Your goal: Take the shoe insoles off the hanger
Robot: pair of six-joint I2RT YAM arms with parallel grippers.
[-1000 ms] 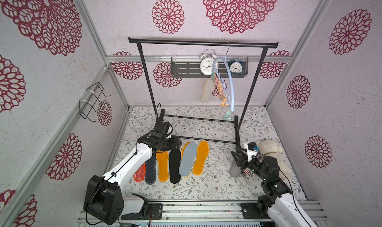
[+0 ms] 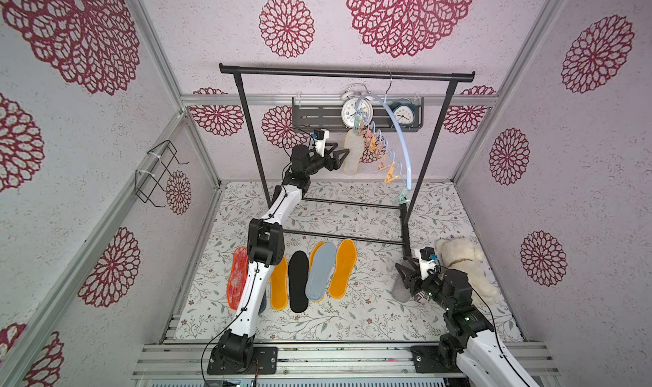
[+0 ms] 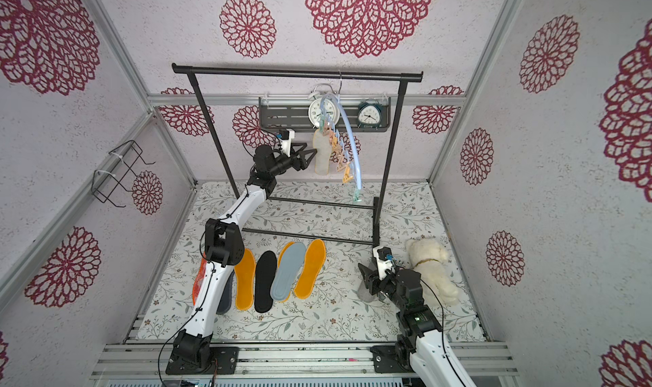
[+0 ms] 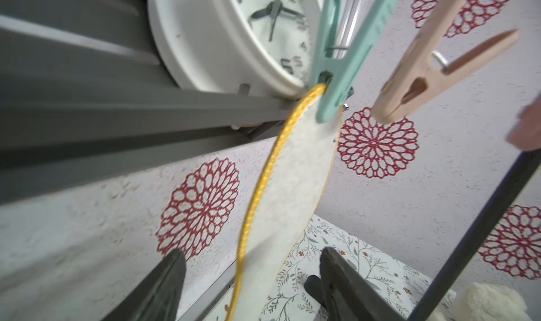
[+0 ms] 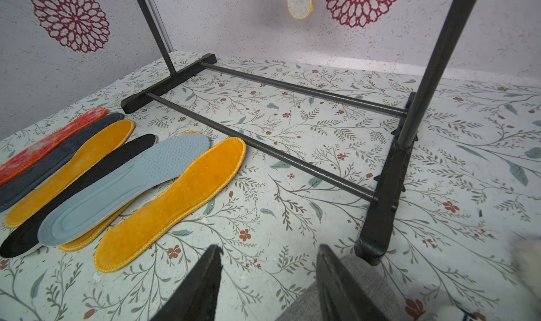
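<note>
A pale insole with a yellow edge (image 2: 352, 154), also in the left wrist view (image 4: 287, 185), hangs from a mint clip (image 4: 338, 90) on the blue hanger (image 2: 402, 140). My left gripper (image 2: 342, 154) is raised beside its left side, fingers open around the insole's edge in the left wrist view, apparently not closed on it. My right gripper (image 2: 407, 270) is low at the front right, fingers apart with nothing seen held. Several orange, black, grey and red insoles lie on the table at left.
The black rack's posts (image 3: 392, 149) stand either side of the hanger. Behind it is a wall shelf with two clocks (image 3: 369, 114). A white plush toy (image 3: 434, 271) and grey object (image 5: 360, 287) lie at the right. The table's middle rear is fairly clear.
My left arm has risen from over the table insoles to the hanging insole. The hanger and insole have shifted slightly. The right arm has moved only a little.
</note>
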